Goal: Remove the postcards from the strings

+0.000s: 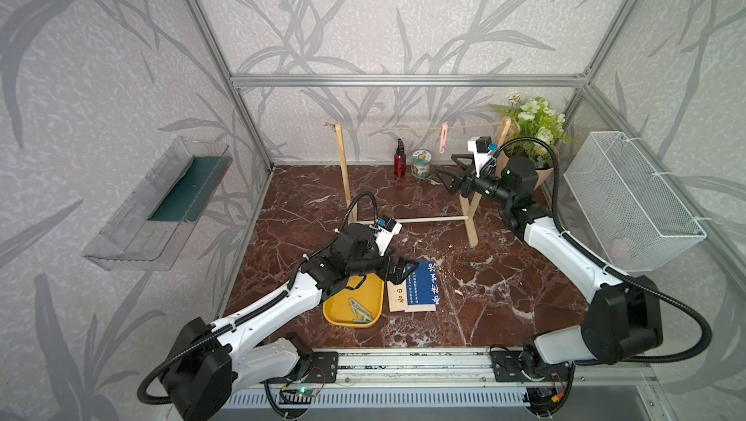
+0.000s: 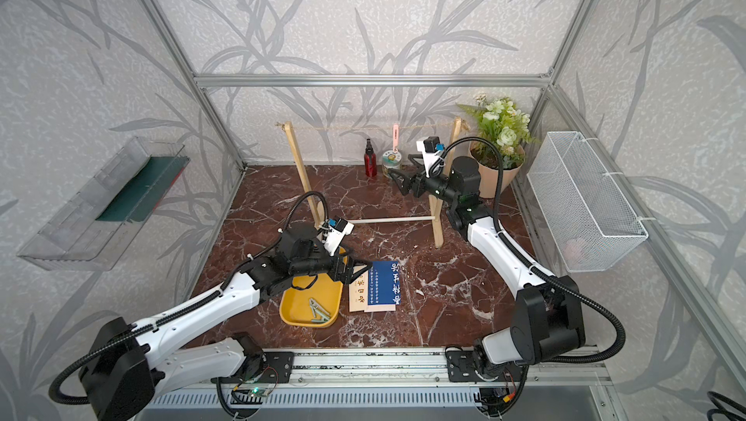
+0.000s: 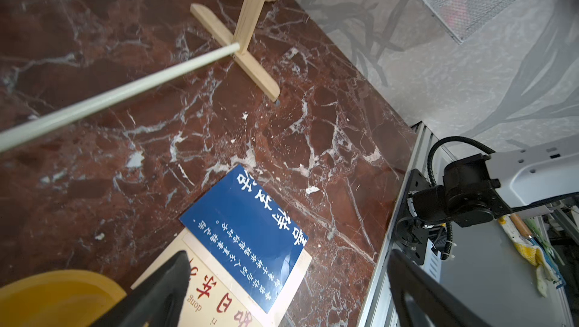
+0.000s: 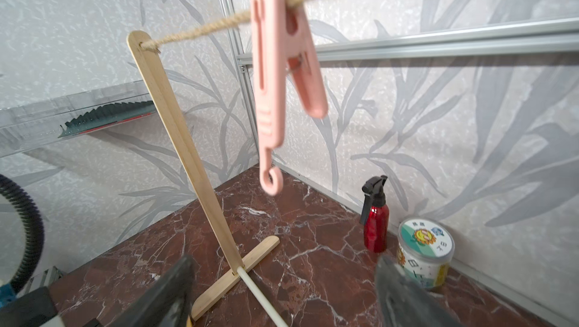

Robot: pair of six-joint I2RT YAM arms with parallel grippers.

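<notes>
Two postcards lie stacked on the table, the blue postcard [image 3: 241, 236] over the cream postcard [image 3: 199, 296]. My left gripper [image 1: 401, 267] hangs open just above them, beside the yellow tray [image 1: 342, 316], which holds clothespins. A pink clothespin [image 4: 271, 97] hangs alone on the string [image 4: 211, 27] between two wooden posts. My right gripper [image 2: 408, 180] is open at the right part of the string, with the pink clothespin just ahead of and above its fingers in the right wrist view.
A red spray bottle [image 4: 375, 230] and a round tin [image 4: 425, 248] stand at the back. A potted plant [image 2: 493, 172] is at the back right. A wire basket [image 1: 629, 195] hangs at the right; the table's right middle is clear.
</notes>
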